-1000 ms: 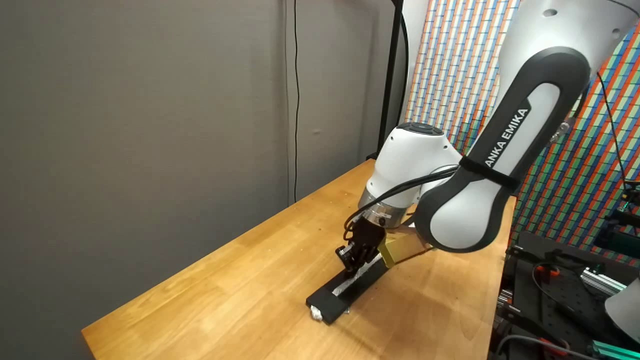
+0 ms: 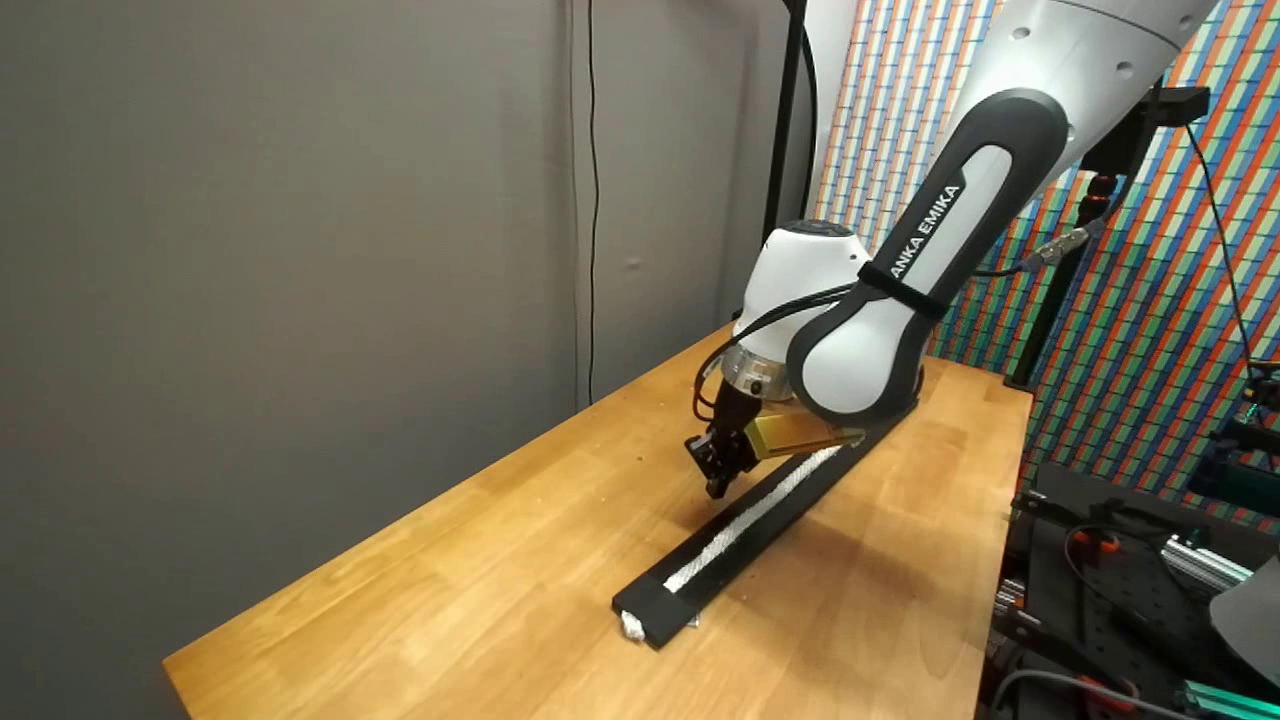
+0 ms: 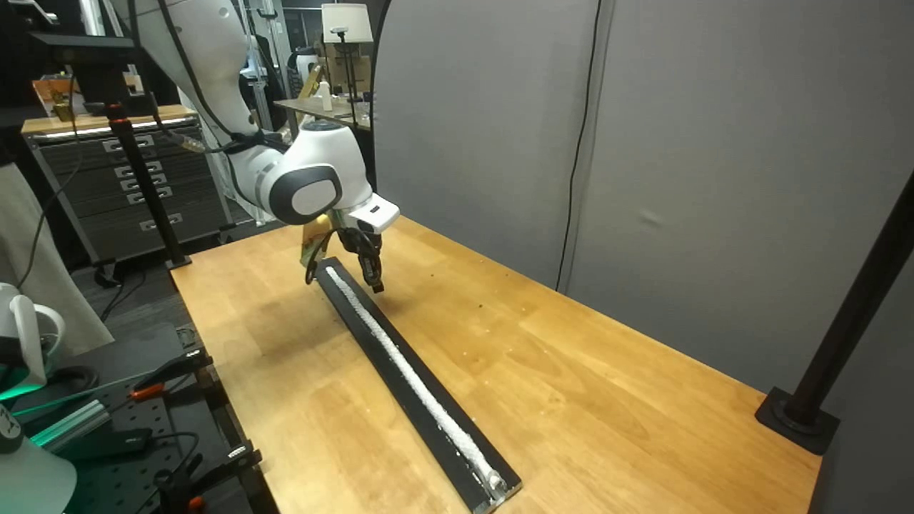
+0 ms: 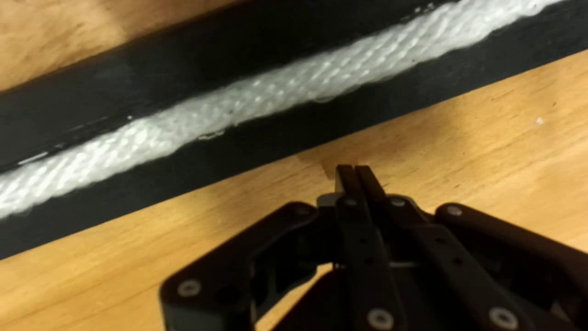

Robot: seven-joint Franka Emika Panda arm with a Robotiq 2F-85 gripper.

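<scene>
A long black strip [image 2: 768,516] lies on the wooden table, with a white braided rope [image 4: 308,77] running along its middle. In exterior view 2 the rope [image 3: 403,368] reaches along the strip [image 3: 445,411] to its near end. My gripper is shut; its two fingers [image 4: 347,179] lie against each other, and nothing shows between them. The fingertips hang over bare wood beside the strip, apart from the rope. Exterior view 2 has the gripper [image 3: 377,290] to the right of the strip's far end.
Bare table [image 3: 617,394] stretches to the right of the strip in exterior view 2. A grey partition [image 2: 336,300] stands along one table edge. A black post [image 3: 822,377] rises at the far right corner. Equipment on a dark cart [image 3: 128,445] borders the other side.
In exterior view 1 the arm has drawn back, away from the strip's near end, and the gripper sits higher in the picture. More of the strip and rope is uncovered. The strip's near end has not moved.
</scene>
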